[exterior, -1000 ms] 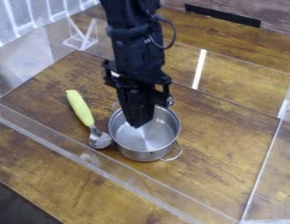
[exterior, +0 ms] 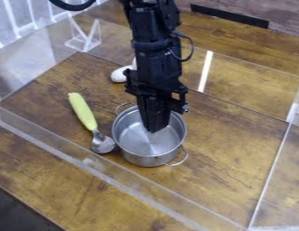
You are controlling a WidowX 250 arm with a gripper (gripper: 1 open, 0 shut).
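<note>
A steel pot (exterior: 149, 147) with wire handles rests on the wooden table (exterior: 224, 176). The black gripper (exterior: 155, 115) hangs pointing down over the pot's back part; whether it holds anything is hidden. A spoon with a pale green handle (exterior: 81, 111) and a metal head lies to the pot's left.
A white object (exterior: 120, 74) lies behind the arm, partly hidden. Clear plastic walls border the left, front and right of the work area. Bare wood is free to the pot's right and at the back right.
The arm and gripper have shifted slightly to the right in the view, showing more of the white object. The pot and spoon look unmoved.
</note>
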